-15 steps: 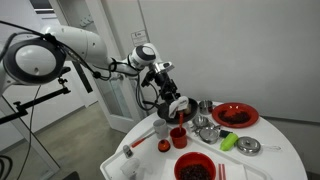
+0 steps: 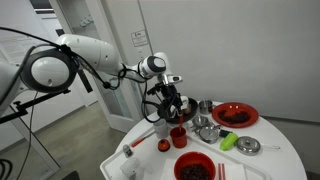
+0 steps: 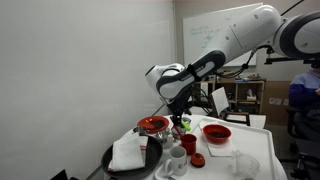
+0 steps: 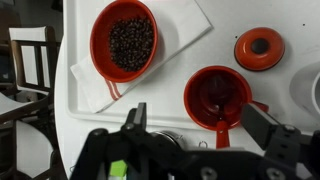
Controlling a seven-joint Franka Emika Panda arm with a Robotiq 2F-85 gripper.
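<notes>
My gripper stands open over the table, with nothing between its fingers. Below it in the wrist view is a red mug (image 4: 194, 94) with a red-handled utensil (image 4: 222, 133) standing in it; the handle points toward the gap between the fingers. From the first exterior view, the gripper (image 2: 173, 105) hangs just above and behind the mug (image 2: 180, 139). A red lid (image 4: 260, 48) with a dark knob lies beside the mug. The red bowl (image 4: 106, 65) of dark beans rests partly on a white cloth (image 4: 180, 22).
A black pan (image 3: 150, 163) with a white towel (image 3: 128, 150) stands close by, near a white mug (image 3: 178, 158). Metal pots (image 2: 205, 107), a red plate (image 2: 235, 107) and a green item (image 2: 240, 118) are at the back. A clear container (image 3: 246, 166) occupies the tray's edge.
My gripper has come lower and slightly to the right, closer to the red mug, and now covers part of the pan and towel. The tabletop objects look unmoved.
</notes>
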